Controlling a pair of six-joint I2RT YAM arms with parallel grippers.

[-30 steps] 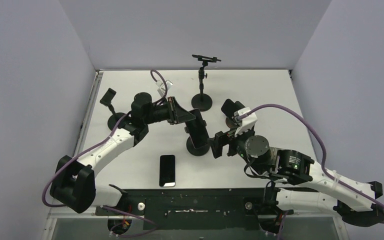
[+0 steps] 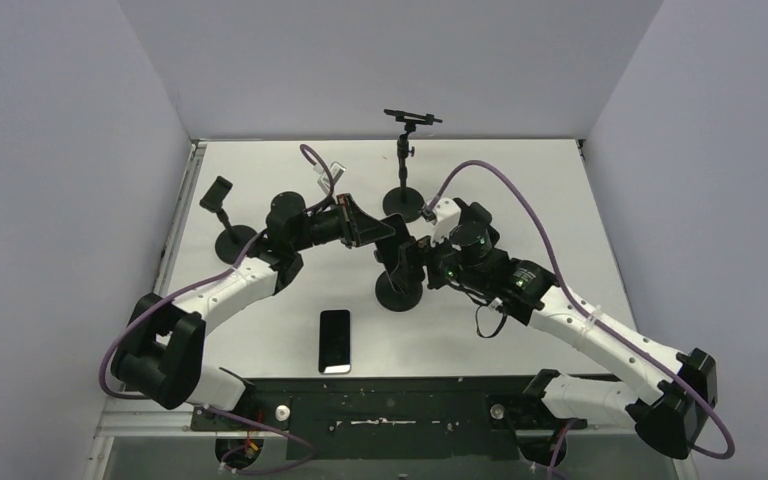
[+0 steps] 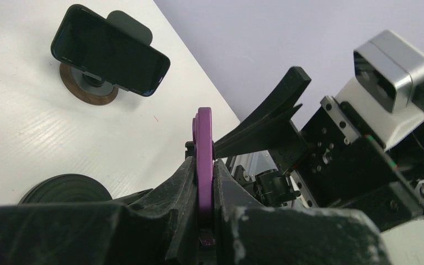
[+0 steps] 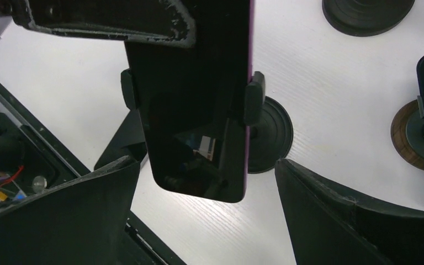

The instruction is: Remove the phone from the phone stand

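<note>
A phone with a purple edge (image 3: 204,143) sits in the holder of the central stand, whose round base (image 2: 398,300) rests on the table. My left gripper (image 2: 370,228) is shut on the phone's upper end; in the left wrist view the purple edge runs between its fingers. My right gripper stands open around the phone's lower part, fingers apart on either side, with the black screen (image 4: 190,127) and the holder's side clamps (image 4: 254,98) in view between and beyond them.
A loose phone (image 2: 334,340) lies at the front left. Other stands are at the left (image 2: 232,240) and back (image 2: 402,200). Another phone on a stand is at the right, partly behind my right arm in the top view.
My right gripper has moved up and leftward to the central phone, its arm turning as it went. My left gripper has stayed nearly still on the phone.
</note>
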